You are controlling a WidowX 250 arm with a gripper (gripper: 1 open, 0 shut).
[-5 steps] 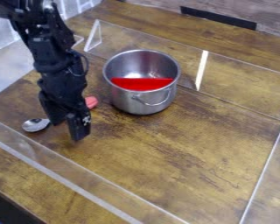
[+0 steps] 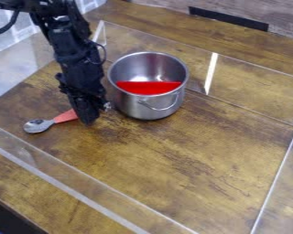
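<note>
The black gripper (image 2: 91, 108) is at the left of the steel pot (image 2: 149, 106), pointing down over a spoon on the wooden table. The spoon (image 2: 39, 125) has a silver head and a red handle, part of which is hidden behind the gripper. Whether the fingers are open or shut on anything is unclear. Inside the pot is a red area (image 2: 144, 87).
The wooden table (image 2: 198, 174) is clear to the right and in front of the pot. Pale strips run along the left and right sides of the work area.
The gripper has moved back and up, and its fingers look less spread. More of the spoon's red handle beside its head now shows.
</note>
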